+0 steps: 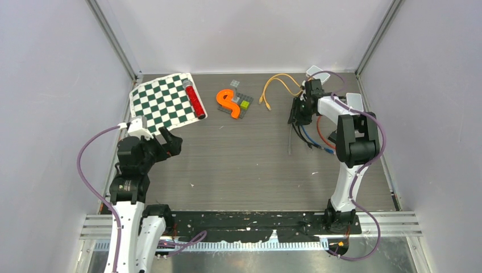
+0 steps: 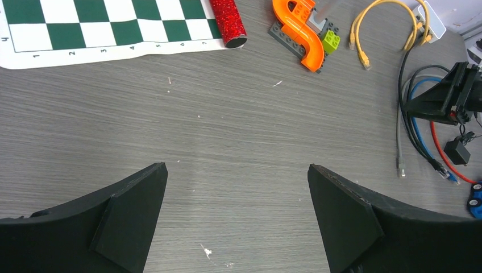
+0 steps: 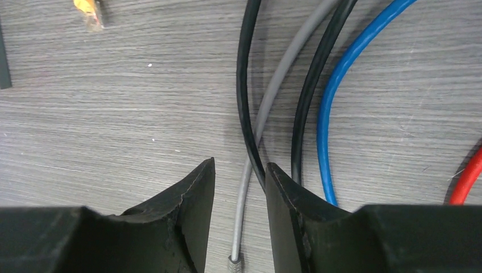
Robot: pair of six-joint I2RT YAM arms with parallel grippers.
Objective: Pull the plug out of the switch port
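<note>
A white switch box [image 1: 314,71] sits at the back right, with yellow cables [image 2: 392,7] and a black cable [image 2: 402,79] running from its side. My right gripper points down over the cables with its fingers part open. The black cable [image 3: 243,85] passes down into the gap by the right-hand finger [image 3: 287,199]; whether they touch, I cannot tell. A grey cable [image 3: 278,77] crosses below it. Far to the left, my left gripper is open and empty above bare table. The plugs at the switch are out of the right wrist view.
Right of the black cable lie another black cable [image 3: 310,82], a blue cable [image 3: 335,79] and a red cable [image 3: 467,179]. Another white box [image 1: 354,102] stands by the right wall. Orange blocks [image 1: 228,102], a red tube [image 1: 194,101] and a chessboard [image 1: 136,108] lie left. Mid-table is clear.
</note>
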